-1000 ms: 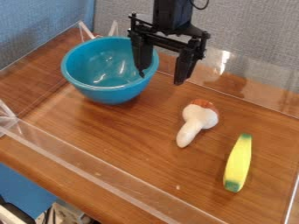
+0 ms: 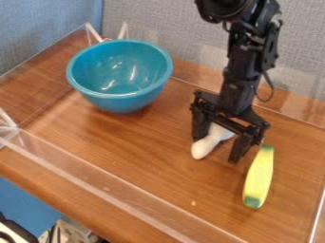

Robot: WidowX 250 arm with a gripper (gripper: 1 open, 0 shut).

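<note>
My gripper (image 2: 223, 127) is low over a white, elongated object (image 2: 204, 144), its black fingers on either side of that object's upper part, which is mostly hidden behind them. Whether the fingers touch it or have closed on it I cannot tell. A teal bowl (image 2: 120, 59) sits at the back left of the wooden table (image 2: 114, 171). A yellow elongated object with a green tip (image 2: 258, 178) lies to the right of the gripper.
A grey wall (image 2: 165, 24) stands behind the table and a blue panel (image 2: 38, 57) at the left. The table's centre-left and front are clear.
My gripper has come down and rightward from above, near the bowl's right side, onto the white object. The bowl and the yellow object look unmoved.
</note>
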